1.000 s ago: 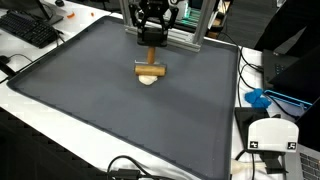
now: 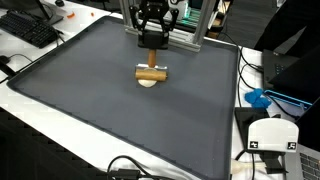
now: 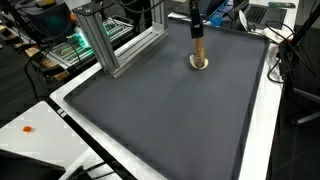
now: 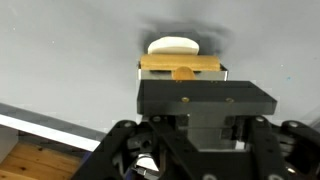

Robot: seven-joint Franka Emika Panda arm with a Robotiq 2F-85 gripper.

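Observation:
My gripper [image 2: 153,42] points down over the far part of the dark grey mat, shut on the upright handle [image 2: 152,57] of a wooden, mallet-like tool. The tool's brown crosspiece [image 2: 151,74] lies level, with a thin silvery strip along it. Just below the crosspiece is a pale round piece [image 2: 147,83]; whether the two touch I cannot tell. In exterior view 2 the handle [image 3: 199,49] stands over the pale piece [image 3: 199,64]. From the wrist, the crosspiece [image 4: 180,63] spans beyond the black gripper body, which hides the grip itself; the pale piece [image 4: 173,46] shows beside it.
Much of the mat [image 2: 150,120] is bare. A silvery frame [image 3: 130,45] stands along one mat edge. A keyboard [image 2: 29,30], a blue item [image 2: 257,98] and a white-and-black device [image 2: 272,135] lie off the mat; cables run near its edges.
In exterior view 1 the crosspiece has shifted slightly down and its silvery strip shows more along the top. The gripper keeps hold of the handle, and the pale piece looks unmoved.

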